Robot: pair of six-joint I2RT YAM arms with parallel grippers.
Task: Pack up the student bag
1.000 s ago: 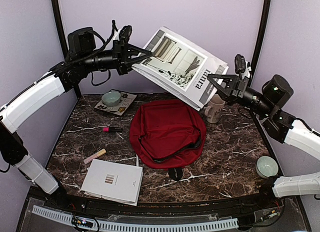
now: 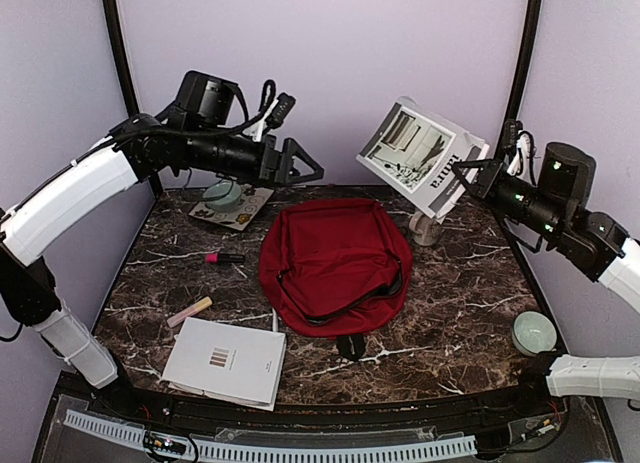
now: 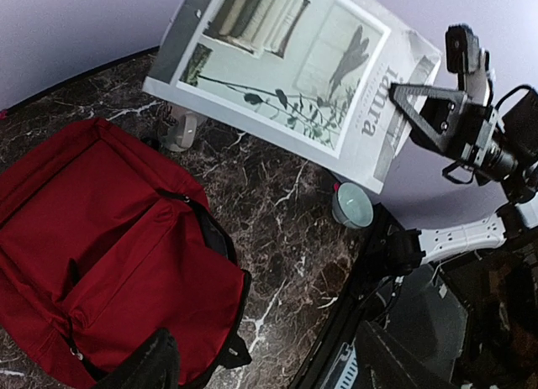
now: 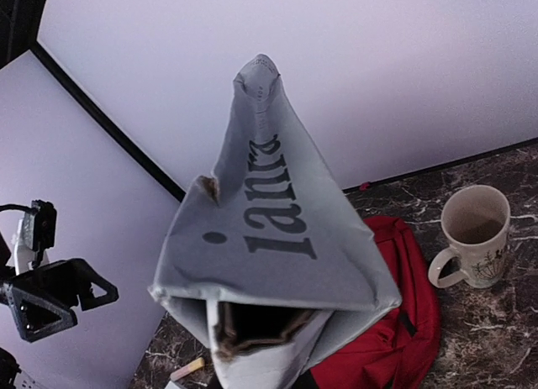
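The red bag (image 2: 335, 253) lies on the dark marbled table, its zipped pocket toward the front. Above its right side hangs a white book-like item (image 2: 415, 153) with a picture on its cover, tilted, my right gripper (image 2: 470, 173) shut on its right end. In the right wrist view the grey lettered end of the book (image 4: 277, 212) fills the middle and hides the fingers. My left gripper (image 2: 298, 171) is open and empty, above the bag's back edge and apart from the book. A second white book (image 2: 225, 363) lies flat at front left.
A mug (image 2: 425, 228) stands right of the bag, and a pale bowl (image 2: 535, 333) sits at far right. Behind left, another bowl (image 2: 222, 194) rests on a patterned sheet (image 2: 240, 219). A pink-and-black marker (image 2: 225, 258) and a beige stick (image 2: 190, 312) lie left.
A second ago the left gripper was at the book's left edge; now they are apart. The right gripper has carried the book rightward, while the left has shifted slightly right and down in the top view.
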